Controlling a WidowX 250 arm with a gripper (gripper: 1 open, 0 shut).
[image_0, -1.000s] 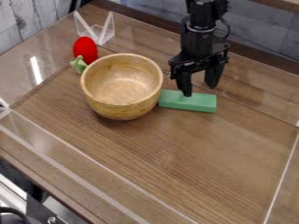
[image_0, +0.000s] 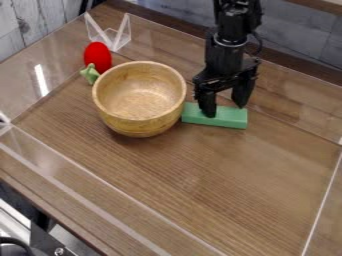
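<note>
My gripper (image_0: 222, 92) hangs from the top centre of the camera view over a green rectangular block (image_0: 230, 121) on the wooden table. Its two dark fingers point down, spread apart, at the block's upper edge; whether they touch it I cannot tell. A wooden bowl (image_0: 139, 80) sits just left of the block.
A red object (image_0: 98, 55) with a small green item (image_0: 90, 74) beside it lies at the back left, near a white wire-like shape (image_0: 110, 28). The right and front of the table (image_0: 174, 200) are clear.
My gripper has moved slightly down toward the green block. The block and bowl look unmoved.
</note>
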